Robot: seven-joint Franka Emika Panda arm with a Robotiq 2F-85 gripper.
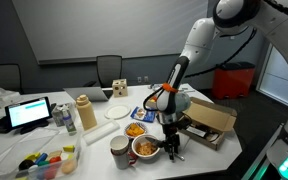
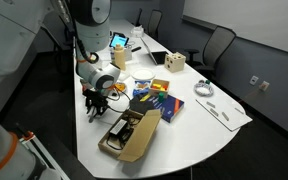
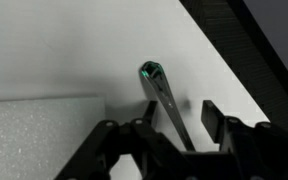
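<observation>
In the wrist view a slim dark pen-like object (image 3: 165,98) with a green-tinted end lies on the white table. My gripper is around it, one finger on each side, and a gap shows between the object and the fingers, so the fingers are part open. From the first exterior view, my gripper (image 1: 172,150) is low at the tabletop, just right of a white bowl (image 1: 145,149). The arm partly blocks the second exterior view of my gripper (image 2: 94,107), and the slim object cannot be made out there.
A grey flat block (image 3: 39,138) lies left of the slim object; the dark table edge is at upper right. An open cardboard box (image 1: 216,118) stands right of the arm. Left of the bowl are a grey mug (image 1: 120,147) and a clear bin (image 1: 46,150). The table's right side (image 2: 199,150) holds the open cardboard box, with cables in it.
</observation>
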